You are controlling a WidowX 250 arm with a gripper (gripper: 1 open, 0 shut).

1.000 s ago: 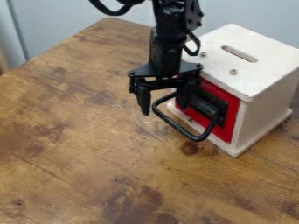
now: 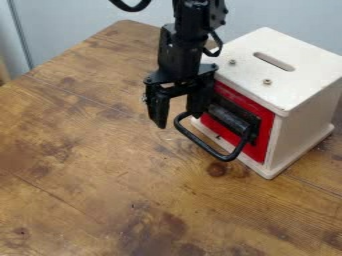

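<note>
My black gripper (image 2: 178, 102) hangs open, fingers pointing down, at the front left of a white box (image 2: 282, 78) with a red front panel (image 2: 262, 143). A dark door or drawer (image 2: 233, 118) sits in the red panel, with a black loop handle (image 2: 215, 152) standing out from it, low and toward the front. The fingers are beside the upper left of that front, over or near the handle's left end. Whether they touch it I cannot tell. Part of the red front is hidden behind the gripper.
The wooden table (image 2: 80, 160) is clear to the left and in front. A pale wall rises at the back. The box has a slot and two small fittings on its top.
My gripper has shifted slightly left and up over the last second. The box and handle look the same.
</note>
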